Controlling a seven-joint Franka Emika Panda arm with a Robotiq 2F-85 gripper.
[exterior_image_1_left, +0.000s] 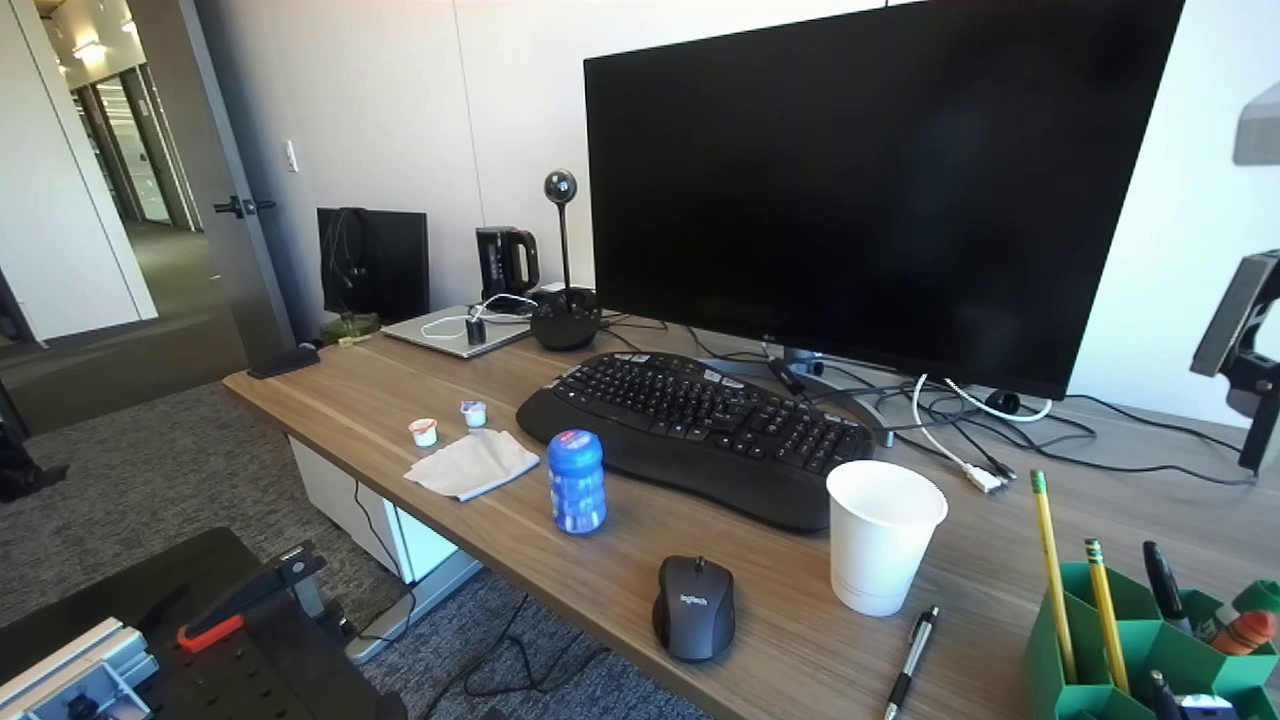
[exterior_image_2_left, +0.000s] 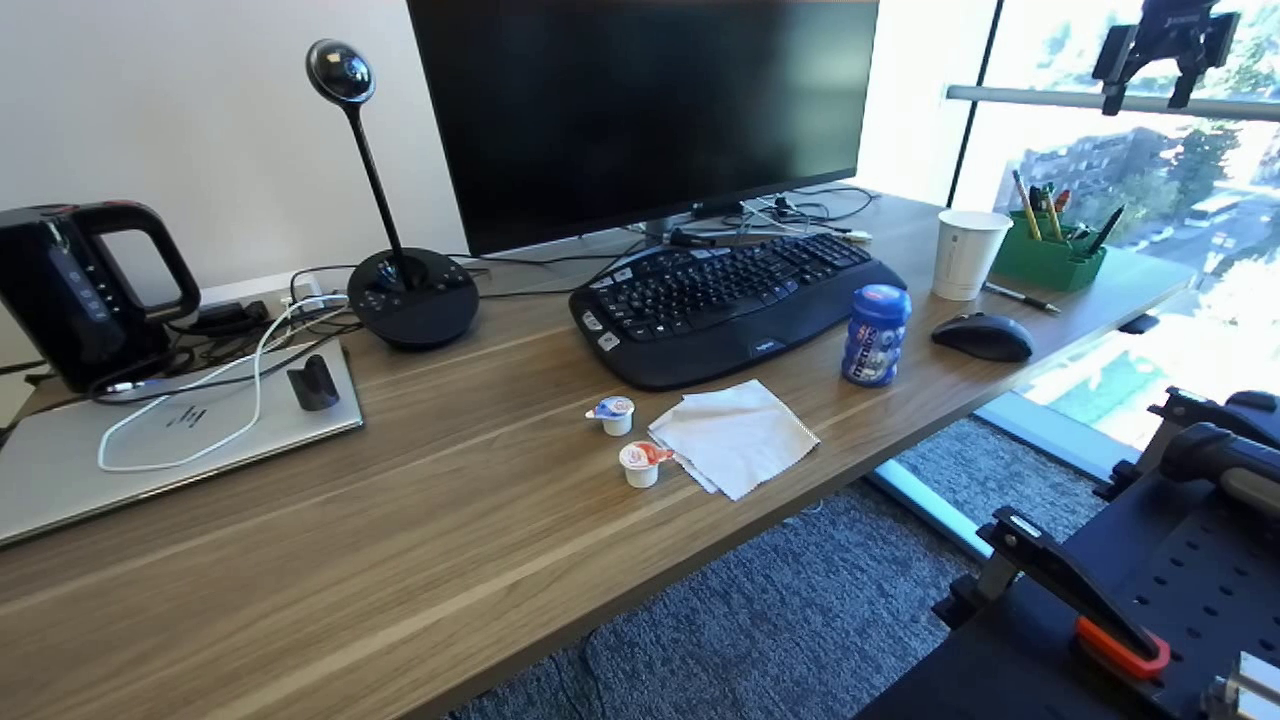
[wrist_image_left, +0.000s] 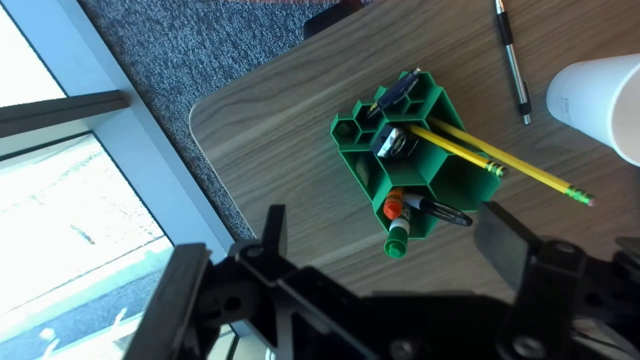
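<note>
My gripper (exterior_image_2_left: 1146, 106) is open above the desk's window end, with nothing between its fingers; only part of it shows at the right edge of exterior view 1. Below it in the wrist view stands the green honeycomb pen holder (wrist_image_left: 414, 162). Two yellow pencils (wrist_image_left: 510, 159), a green-capped marker (wrist_image_left: 397, 237), an orange marker (wrist_image_left: 393, 204) and dark pens sit in its cells. Beside the holder a black-and-silver pen (wrist_image_left: 514, 66) lies on the desk. A white paper cup (exterior_image_1_left: 882, 534) stands upright next to that pen.
Toward the front edge are a mouse (exterior_image_1_left: 695, 608) and a blue gum bottle (exterior_image_1_left: 577, 482). Behind them lie a black keyboard (exterior_image_1_left: 708, 426) and a large monitor (exterior_image_1_left: 864, 192). A white cloth (exterior_image_2_left: 734, 434) and two creamer cups lie farther along. Bare desk surrounds the holder's window side.
</note>
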